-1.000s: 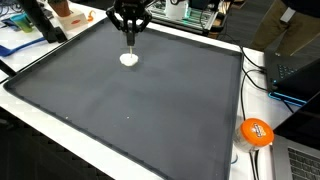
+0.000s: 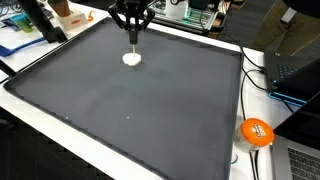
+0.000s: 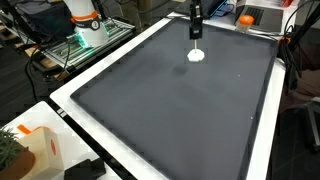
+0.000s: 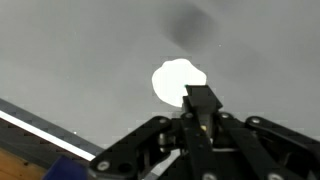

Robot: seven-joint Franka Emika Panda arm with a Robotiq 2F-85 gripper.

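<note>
My gripper (image 2: pixel 134 41) points down near the back edge of the dark grey board (image 2: pixel 120 110), with its fingers closed. A thin, pale stick (image 3: pixel 195 44) runs down from between its fingers. Right at the lower end of that stick is a small, flat-looking white piece (image 2: pixel 132 59). In the wrist view the same white piece (image 4: pixel 176 79) shows just past the black fingertips, partly covered by them. Whether the stick and the white piece are joined, and whether the piece touches the board, I cannot tell.
Most of the board around the white piece is bare. An orange-topped container (image 2: pixel 254 134) stands off the board's right side, close to a laptop (image 2: pixel 294 160). Bins and tools (image 2: pixel 68 14) crowd the area beyond the back left corner.
Gripper and white piece have shifted together slightly to the right in exterior view 1 over the last second.
</note>
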